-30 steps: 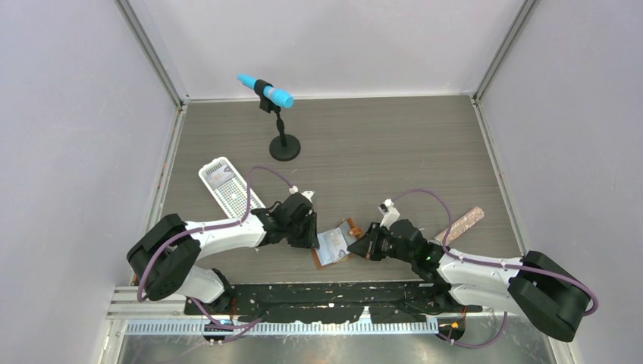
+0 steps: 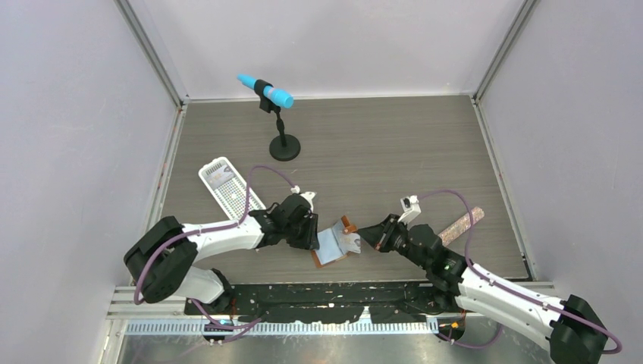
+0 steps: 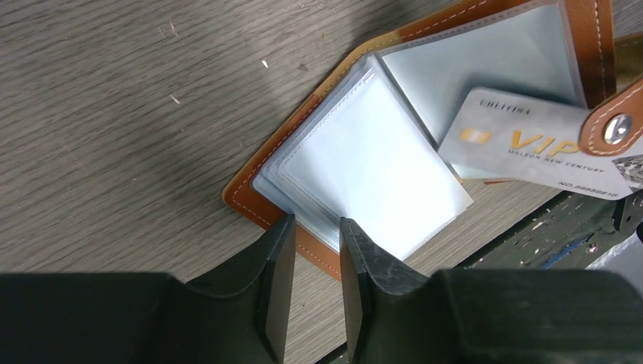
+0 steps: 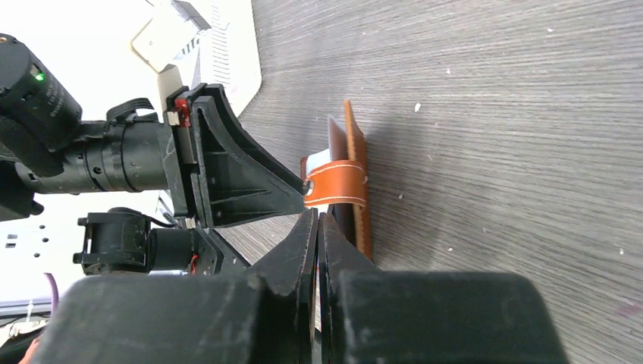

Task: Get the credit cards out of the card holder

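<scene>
A silvery VIP card (image 3: 523, 144) is out over the open brown card holder (image 3: 243, 193), and the holder's strap with its snap covers one part of it. My right gripper (image 2: 360, 233) is shut on the right edge of the holder, by the strap. In the right wrist view, the right gripper has its tips together and the card is hard to make out. My left gripper is partly open at the holder's lower edge, its fingertips (image 3: 287, 227) apart with leather and clear sleeves showing between them. White sleeves (image 3: 371, 159) lie spread in the holder.
A white basket (image 2: 209, 183) with a card (image 2: 221, 176) in it stands at the left. Behind are a blue microphone (image 2: 278, 97) on a stand and, to the right, a patterned bar (image 2: 460, 227). The table's middle and back right are otherwise clear.
My right gripper has moved right and slightly up in the top view, drawing the card across and partly out past the holder's edge. The left arm has stayed almost in place.
</scene>
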